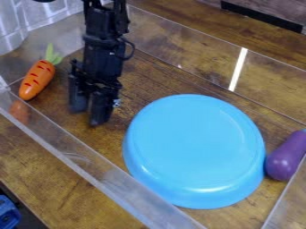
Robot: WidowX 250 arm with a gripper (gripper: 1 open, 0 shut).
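The black gripper [93, 100] reaches down from the top of the view to low over the wooden surface at the left. An orange toy carrot [38, 76] with a green top lies to its left, apart from it. Whether the gripper is open or shut, and whether anything is between the fingers, is too dark to tell.
A large blue disc, like an upturned plate or lid [192, 149], fills the lower right. A purple toy eggplant [285, 156] lies at the right edge. A clear wall runs along the lower left, with a blue object [7, 216] beyond it. The upper middle is bare wood.
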